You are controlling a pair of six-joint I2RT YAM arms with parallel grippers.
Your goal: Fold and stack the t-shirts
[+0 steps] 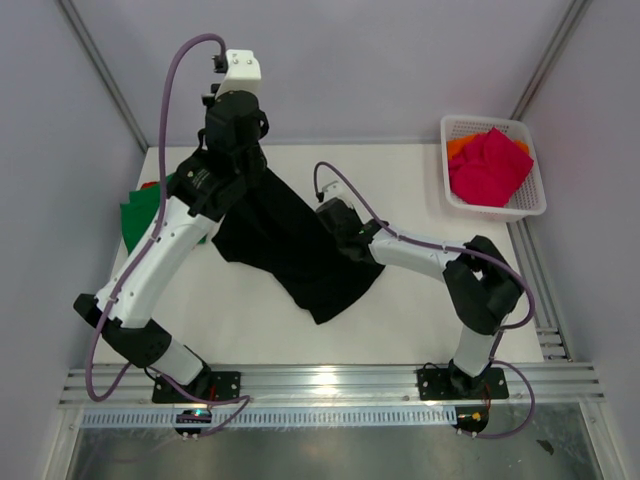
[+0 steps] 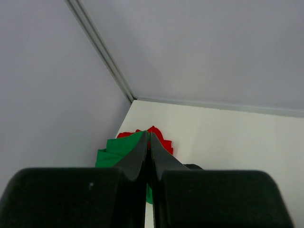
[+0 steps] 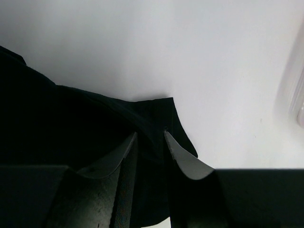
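Note:
A black T-shirt (image 1: 300,270) lies spread and rumpled across the middle of the table. My left gripper is raised high over the back left, shut with nothing visible between its fingers. My right gripper is low over the shirt's right part, its fingers a little apart above the dark cloth; whether they touch it is unclear. Green folded cloth (image 2: 114,153) lies at the left on red cloth (image 2: 160,136), partly hidden by the left arm.
A white basket (image 1: 524,200) with red (image 1: 488,170) and orange cloth stands at the back right. Bare table (image 1: 430,310) shows at the front right and along the back. Walls enclose the table on the sides and back.

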